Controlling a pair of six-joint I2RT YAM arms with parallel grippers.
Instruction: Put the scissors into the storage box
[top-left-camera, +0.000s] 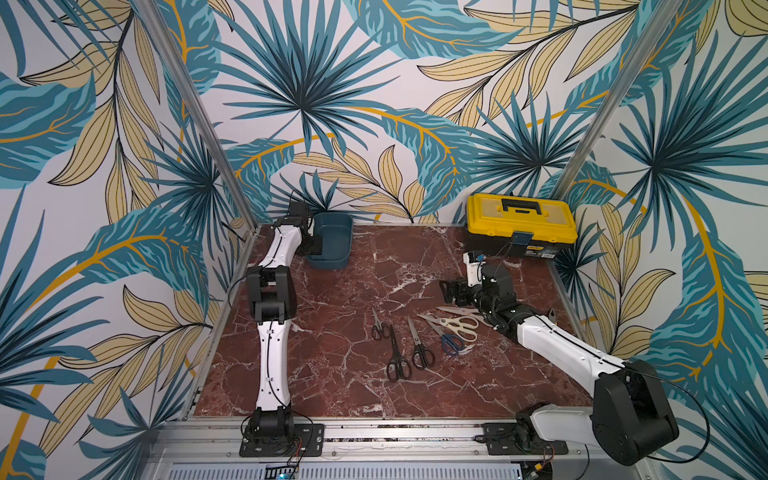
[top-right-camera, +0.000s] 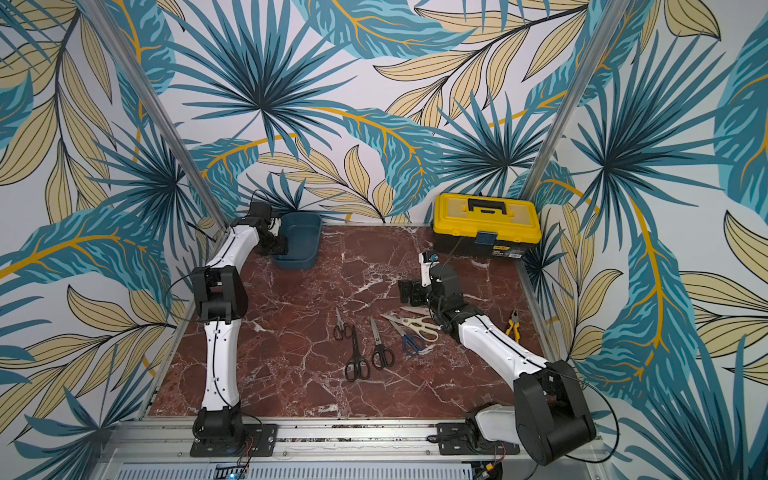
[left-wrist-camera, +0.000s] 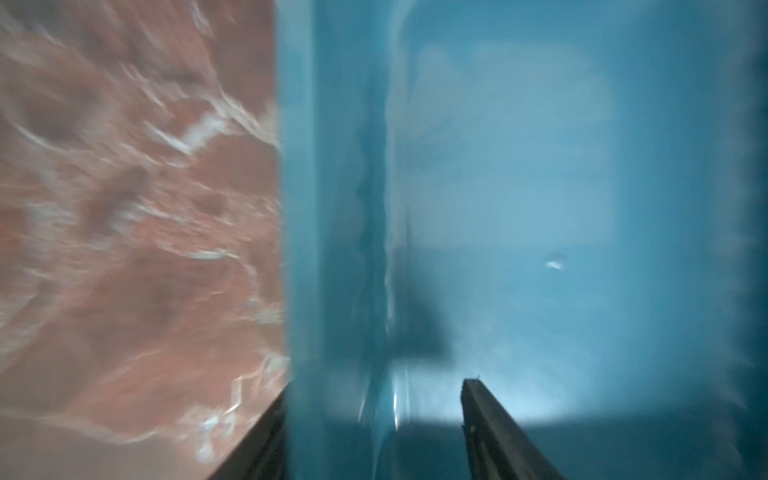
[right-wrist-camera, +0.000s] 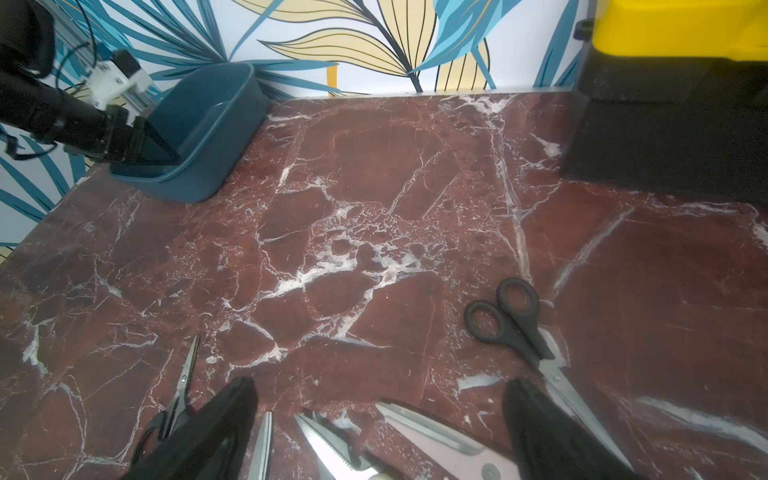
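The teal storage box (top-left-camera: 336, 244) sits at the back left. My left gripper is down at its left rim, fingertips apart either side of the wall, part open. Several scissors lie on the table, among them black ones (top-left-camera: 398, 368), a small pair (top-left-camera: 378, 332), a blue pair (top-left-camera: 452, 344) and cream ones (top-left-camera: 466, 328). My right gripper hangs open above some scissors, with black-handled scissors (right-wrist-camera: 528, 336) beyond it.
A yellow-lidded toolbox (top-left-camera: 520, 216) stands at the back right. Yellow pliers (top-right-camera: 513, 328) lie at the right edge. The middle back of the marble table (top-left-camera: 400, 256) is clear.
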